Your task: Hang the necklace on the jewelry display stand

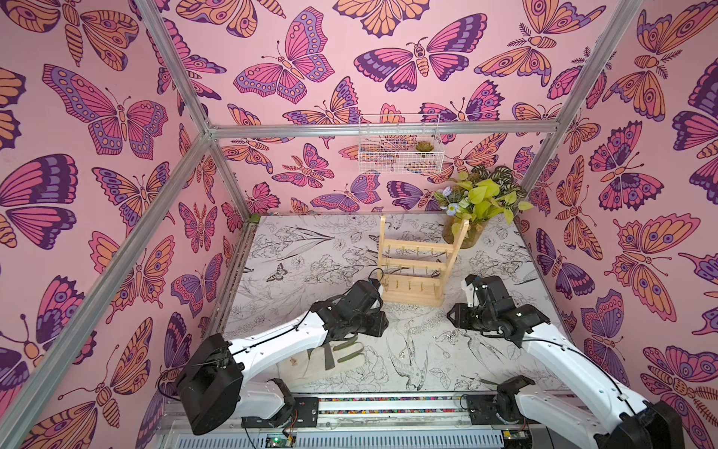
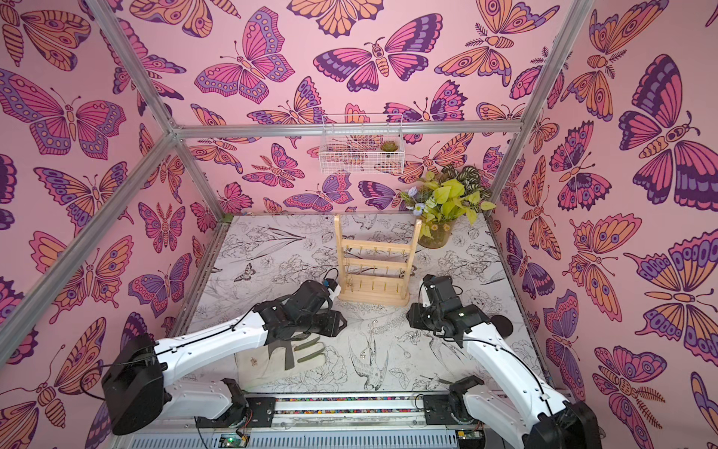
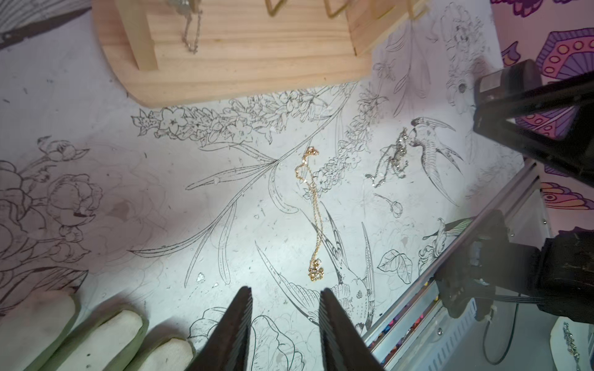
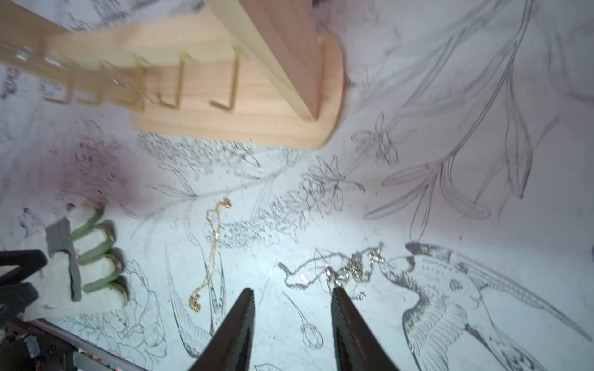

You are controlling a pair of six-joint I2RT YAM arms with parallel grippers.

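The wooden display stand (image 1: 410,292) stands upright mid-table, with metal hooks. A thin silver chain (image 3: 196,31) hangs near its left post in the left wrist view. On the table in front lies a gold necklace (image 3: 318,232), stretched out with a bunched end. A silver necklace (image 4: 354,270) lies crumpled to its right. My left gripper is above the table, its fingers apart and empty, near the gold necklace's bunched end. Over the silver necklace's near side, my right gripper also has its fingers apart with nothing between them.
A work glove (image 2: 258,363) lies at the front left. Behind the stand's right side is a potted plant (image 1: 478,198). A dark round object (image 2: 501,325) sits beside the right arm. The table's back left is clear.
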